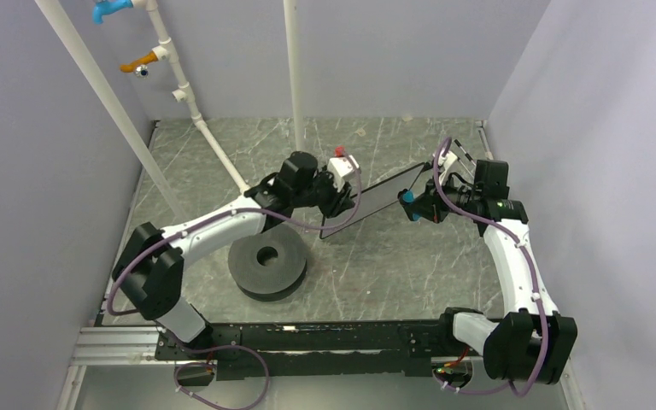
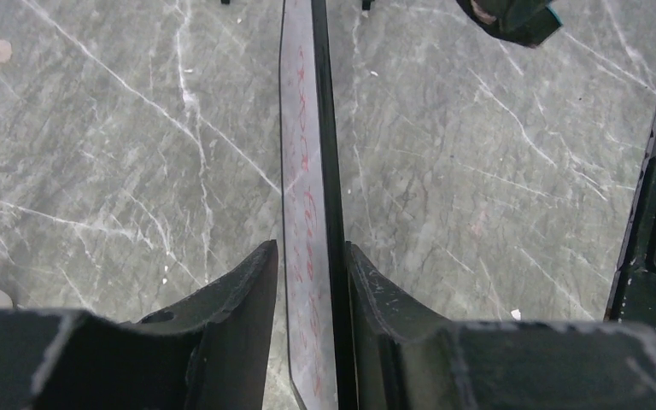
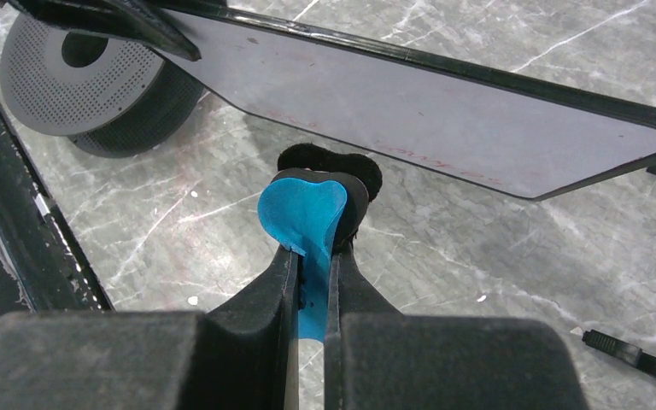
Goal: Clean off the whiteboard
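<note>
The whiteboard stands tilted between the two arms in the top view, its face toward the near side. Faint red marks line its lower face in the right wrist view. In the left wrist view the board shows edge-on with red strokes; my left gripper is open with the board between its fingers. The black frame runs close to the right-hand finger; contact there is unclear. My right gripper is shut on the blue eraser, whose black pad points toward the board's lower edge. Whether pad and board touch cannot be told.
A round dark grey drum sits beneath the left forearm. White pipes rise behind at the left. A black-tipped rod lies right of the eraser. Bare marble floor spreads in front of the board.
</note>
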